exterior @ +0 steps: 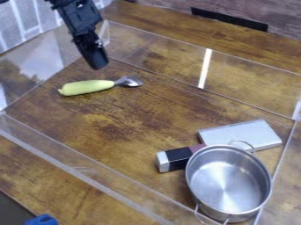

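My black gripper (97,60) hangs at the upper left, raised above a pale yellow-green corn-like object (84,87) that lies on the wooden table (141,141). A metal spoon (128,82) lies at the right end of that object. Whether the fingers are open or shut is too small to tell, and I see nothing hanging from them.
A steel pot (227,183) stands at the lower right, beside a silver flat block (240,134) and a black-and-white object (177,159). Clear plastic walls border the work area. The middle of the table is clear.
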